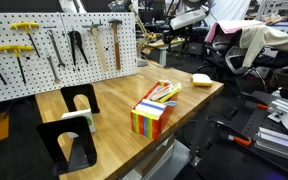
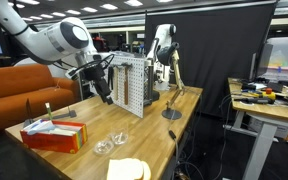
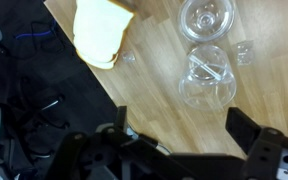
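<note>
In the wrist view my gripper is open above the wooden table, its dark fingers wide apart with nothing between them. Ahead of it lies a clear round dish (image 3: pixel 209 93) with a whitish strip inside, and a second clear dish (image 3: pixel 206 18) sits beyond. A small clear piece (image 3: pixel 245 52) rests beside them. What looks like bread slices (image 3: pixel 100 32) lies near the table edge. Exterior view 2 shows the gripper (image 2: pixel 106 96) raised over the table, well above the clear dishes (image 2: pixel 103 148).
A red box (image 1: pixel 150 117) filled with colourful items stands near the table's front edge. Black bookends (image 1: pixel 69 143) are at the left. The pegboard (image 1: pixel 94 45) with hanging tools borders the back. Bare tabletop (image 1: pixel 119 98) lies between them.
</note>
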